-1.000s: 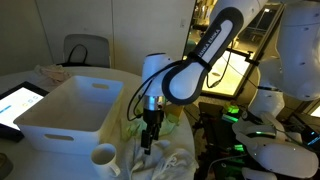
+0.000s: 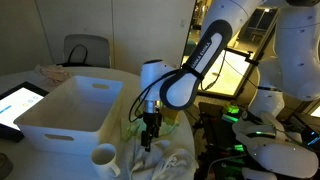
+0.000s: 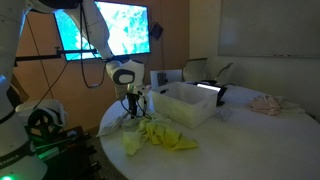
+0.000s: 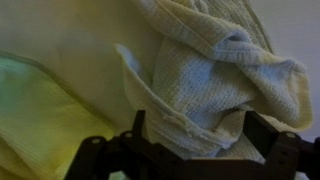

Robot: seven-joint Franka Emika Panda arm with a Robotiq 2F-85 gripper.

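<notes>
A white cloth (image 2: 165,163) lies crumpled on the table; in the wrist view the folded white cloth (image 4: 215,80) fills the middle and right. My gripper points down at it, fingers apart, with a fold visible in the gap between them. From the side, the gripper (image 2: 150,146) hangs at the cloth's far edge; whether the fingertips touch the fabric cannot be made out. A yellow cloth (image 3: 168,135) is spread beside it, and part of that yellow cloth (image 4: 40,120) shows at the left of the wrist view.
A white open box (image 2: 62,138) stands left of the gripper. A white mug (image 2: 105,160) is close to the white cloth. Behind the box lies a patterned cloth (image 2: 52,73), and a lit screen (image 2: 18,105) is at the far left. Much of the table (image 3: 250,150) is bare.
The upper arm and wrist have shifted slightly to the left in exterior view 1, while the fingertips stay over nearly the same spot. The cloths, box and mug look unmoved.
</notes>
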